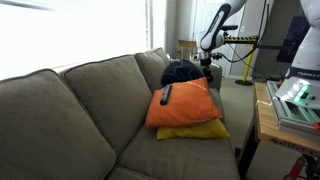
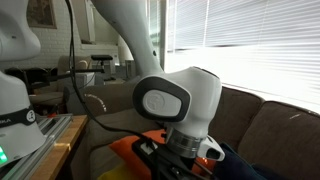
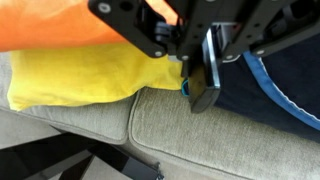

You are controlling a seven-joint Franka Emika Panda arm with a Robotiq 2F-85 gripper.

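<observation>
My gripper is at the far end of the couch, close to the raised back corner of the orange pillow. A black remote lies tilted on that pillow. Beneath it is a yellow pillow, and a dark blue pillow leans against the couch back. In the wrist view, a dark elongated piece shows at the fingers, between the yellow pillow and the dark blue fabric. Whether it is a finger or a held object is unclear, and so is how far the fingers are apart.
The grey couch seat is bare towards the near side. A wooden table with equipment stands to the right. The white arm covers much of the second exterior view.
</observation>
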